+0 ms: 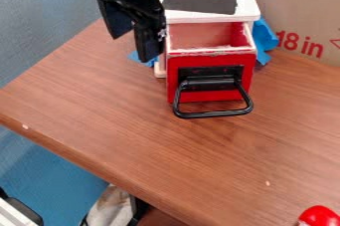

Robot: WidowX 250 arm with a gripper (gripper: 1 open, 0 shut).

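Observation:
The black gripper hangs from the top left, its fingertips beside the upper left corner of a red and white box with a slightly pulled-out drawer that has a black wire handle. A dark flat strip lies on the white top. Whether the gripper is open or shut is unclear.
The wooden table is clear in front and to the left. A red object sits at the lower right edge. Blue pieces flank the box, and cardboard stands behind it at right.

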